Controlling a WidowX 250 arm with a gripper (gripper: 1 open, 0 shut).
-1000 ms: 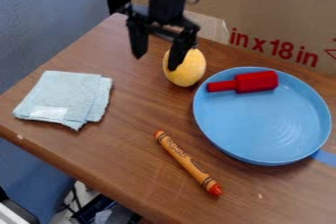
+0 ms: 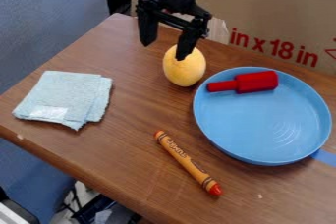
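The black gripper [image 2: 165, 33] hangs at the top centre with its two fingers spread apart, above and to the left of a round yellow object [image 2: 184, 69], which stands on the wooden table [image 2: 132, 169], with only the right finger overlapping its top in view. Whether the fingers touch it I cannot tell. No object shows held between them.
A blue plate [image 2: 262, 130] holds a red roller-like object [image 2: 256, 82] at the right. A folded pale cloth [image 2: 66, 97] lies at the left, an orange crayon [image 2: 187, 162] in front. A cardboard panel [image 2: 276, 12] stands behind. The table's left edge drops away beside the cloth.
The gripper has shifted slightly since a second ago. The objects on the table look unmoved.
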